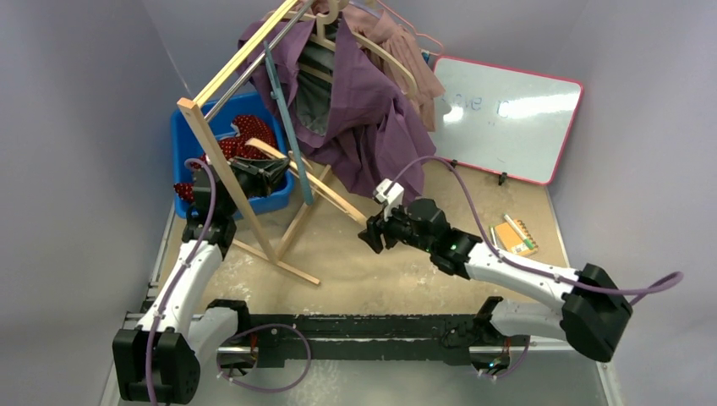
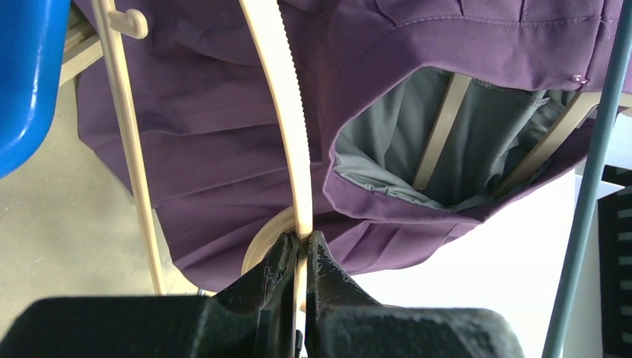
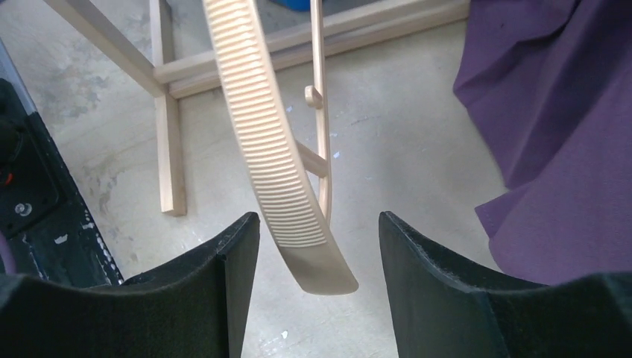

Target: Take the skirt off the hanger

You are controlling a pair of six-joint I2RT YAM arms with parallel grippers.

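Note:
A purple skirt [image 1: 372,127] with grey lining hangs from the rack among wooden hangers. My left gripper is shut on a pale wooden hanger [image 2: 279,89], which runs diagonally below the skirt in the top view, with a second wooden piece beside it. My right gripper [image 1: 376,241] is open at that hanger's right end; in the right wrist view the ridged hanger end [image 3: 298,224] lies between its open fingers, not gripped, with purple fabric to the right.
A blue bin [image 1: 279,199] with red dotted cloth is at the left under the wooden rack [image 1: 203,135]. A blue hanger [image 1: 292,144] hangs beside the skirt. A whiteboard [image 1: 507,127] stands at back right; the floor front centre is clear.

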